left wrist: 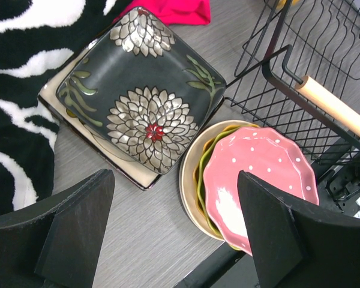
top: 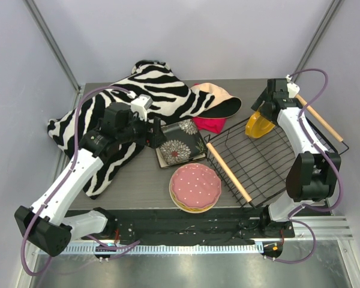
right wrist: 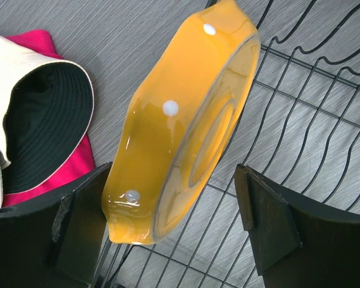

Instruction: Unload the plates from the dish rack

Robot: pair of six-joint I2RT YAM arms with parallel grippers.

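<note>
A yellow dotted plate (right wrist: 162,120) stands on edge in the wire dish rack (top: 258,174). My right gripper is open around it, one finger at each side. A stack of round plates, pink on top (left wrist: 252,174), lies on the table left of the rack. Square black flowered plates (left wrist: 144,90) lie stacked behind those. My left gripper hangs open over the table beside these stacks, nothing between its fingers.
A black-and-white patterned cloth (top: 108,114) covers the left and back of the table, with a red cloth (top: 210,125) beside it. Bare table (left wrist: 126,234) shows at the front left.
</note>
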